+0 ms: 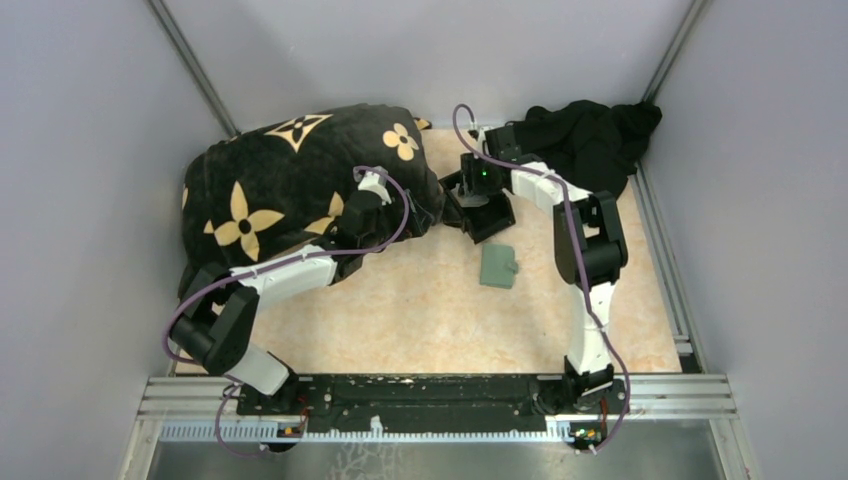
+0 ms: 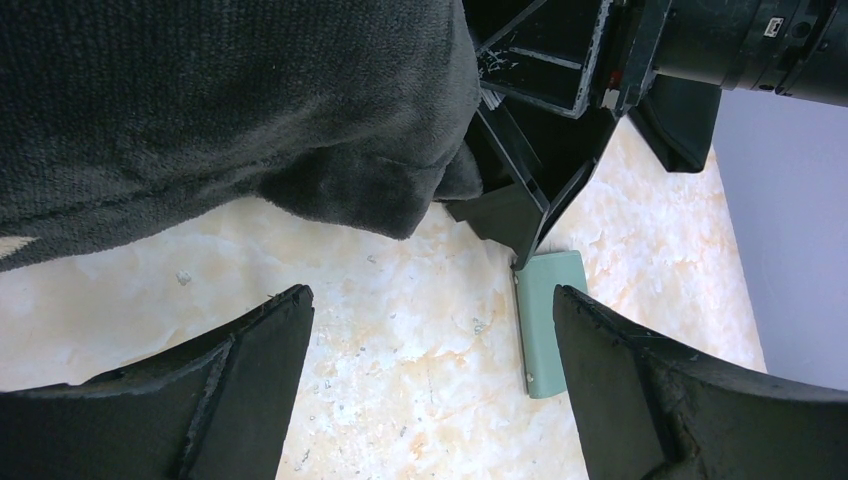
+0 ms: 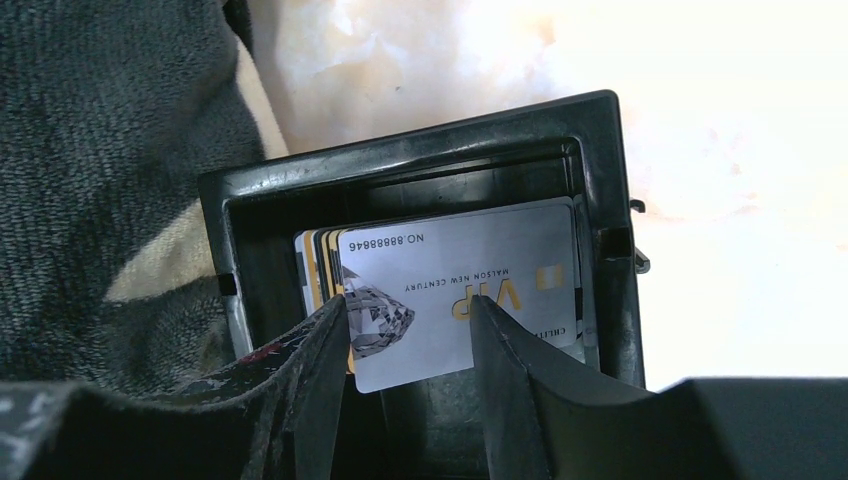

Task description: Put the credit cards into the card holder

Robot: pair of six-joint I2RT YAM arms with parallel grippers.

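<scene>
A stack of credit cards, a silver-white VIP card on top, lies in an open black box. Over the cards, my right gripper has its fingers apart; the left one is near the top card's left edge and the other appears above its face. Whether either fingertip touches the cards is hard to tell. The grey-green card holder lies flat on the table in front of the box. Left of the box, my left gripper stands open and empty, beside the dark blanket.
A bulky dark blanket with tan flower shapes fills the back left, its edge close to the black box. Black cloth is heaped at the back right. The table's front middle is bare.
</scene>
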